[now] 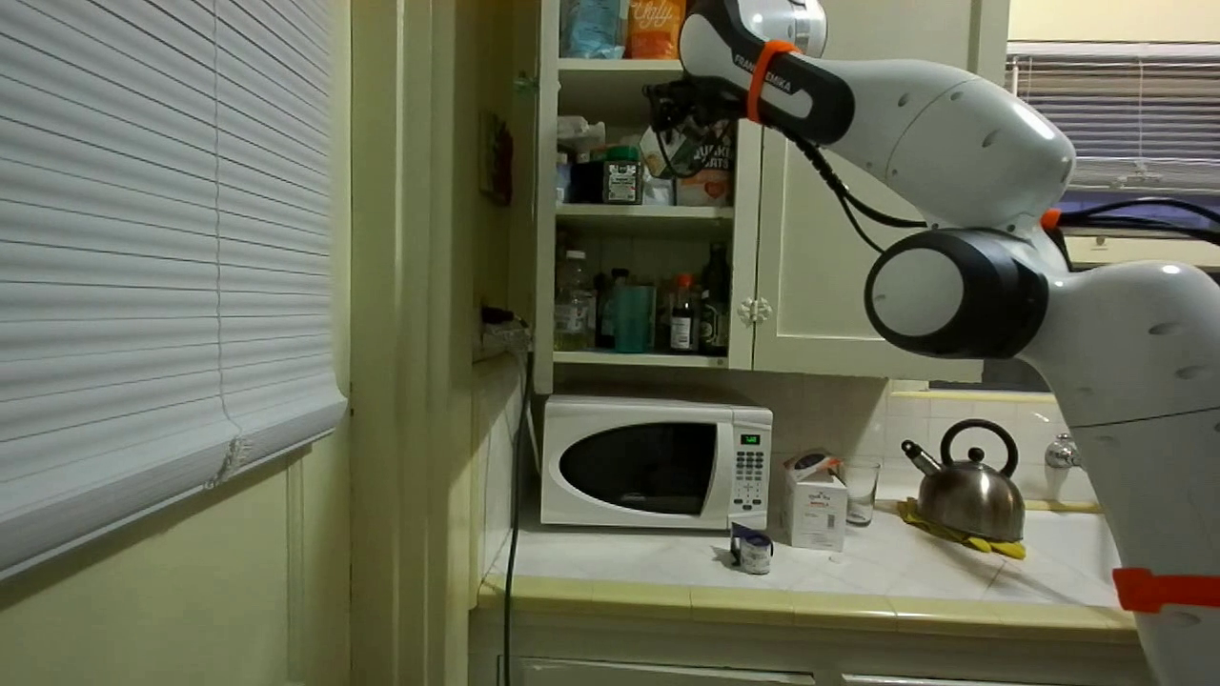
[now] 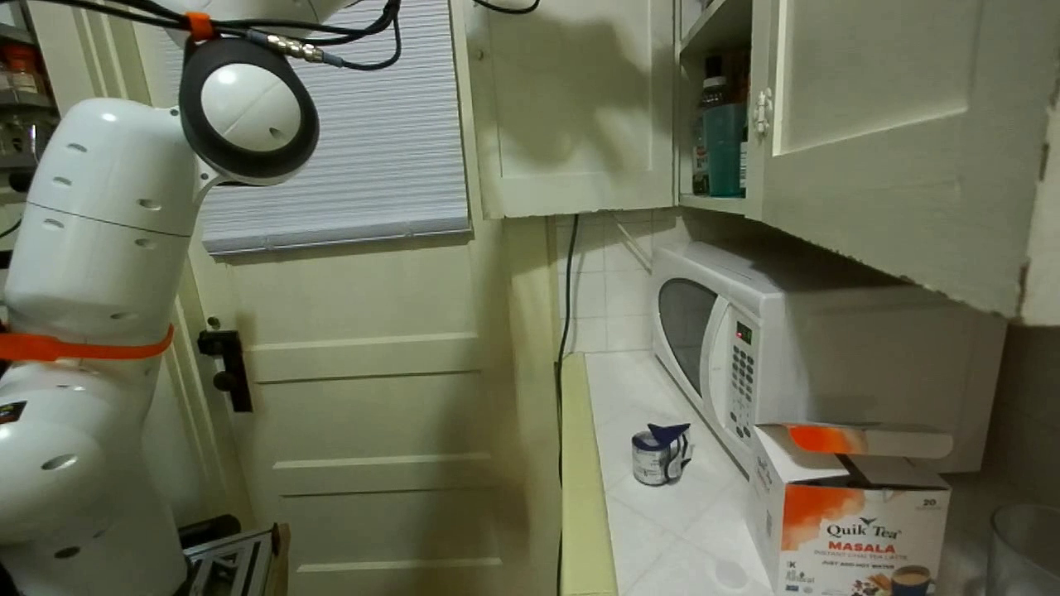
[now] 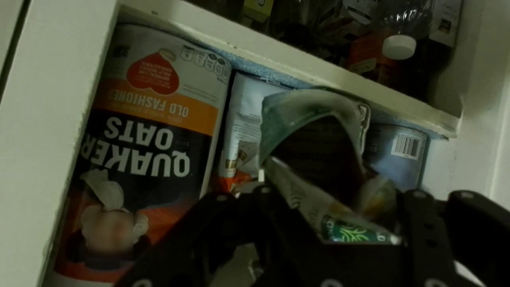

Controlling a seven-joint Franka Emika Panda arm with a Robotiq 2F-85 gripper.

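Up at the open cupboard, in exterior view 1, my gripper [image 1: 683, 120] is level with the middle shelf. The wrist view shows it shut on a green and white packet [image 3: 313, 107], whose open mouth shows a dark inside. One black finger [image 3: 273, 203] is on the packet's left and the other on its right. A Quaker Oats canister [image 3: 148, 129] fills the left of that view. A white pouch [image 3: 248, 117] and a blue can [image 3: 399, 153] are behind the packet. Whether the packet rests on anything is hidden. Exterior view 2 leaves the gripper out.
The cupboard's side frame [image 3: 62, 119] and a shelf edge [image 3: 287, 57] lie close around the gripper. A green-lidded jar [image 1: 622, 177] sits left on the same shelf. Below, a microwave [image 1: 640, 463], small cup [image 1: 755, 556], tea box [image 1: 817, 509] and kettle [image 1: 972, 503] occupy the counter.
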